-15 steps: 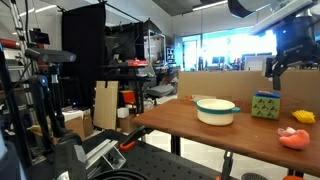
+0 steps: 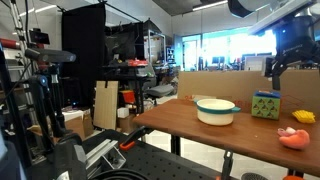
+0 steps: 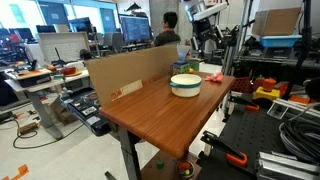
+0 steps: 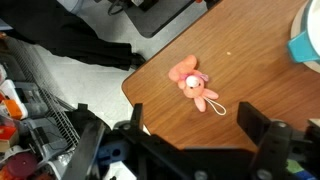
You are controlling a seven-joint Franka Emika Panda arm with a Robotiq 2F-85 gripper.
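Note:
A pink soft toy (image 4: 192, 82) lies on the brown wooden table (image 4: 160, 95), seen from above in the wrist view. Exterior view 1 has the same pink toy (image 2: 295, 138) at the table's right front. Black fingers of my gripper stand wide apart along the bottom of the wrist view, nothing between them. The gripper hangs well above the table, clear of the toy. Left of the toy in exterior view 1 stands a white bowl (image 2: 215, 111); its inside is hidden there. Part of the bowl (image 4: 306, 40) shows at the wrist view's right edge.
A green-and-blue box (image 2: 266, 105) stands at the back of the table, with a yellow item (image 2: 303, 117) to its right. Behind the table rises a brown panel (image 3: 115, 80). Much of the tabletop is bare on the panel's near side.

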